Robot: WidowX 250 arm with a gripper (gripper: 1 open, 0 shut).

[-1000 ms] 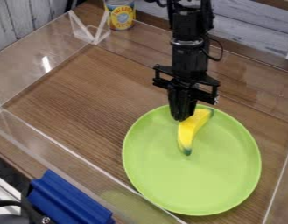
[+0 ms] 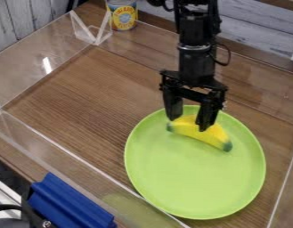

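A yellow banana (image 2: 201,134) with a dark green tip lies on the upper part of a round green plate (image 2: 194,178), angled from upper left down to the right. The black gripper (image 2: 189,114) stands open over it, its fingers on either side of the banana's upper left part, which they partly hide.
A clear-walled enclosure surrounds the wooden surface (image 2: 83,116). Blue objects (image 2: 68,203) lie outside at the bottom left, and a can (image 2: 122,14) stands at the back. The wood left of the plate is clear.
The banana has turned from pointing down toward the lower left to pointing toward the lower right. The gripper has moved slightly lower.
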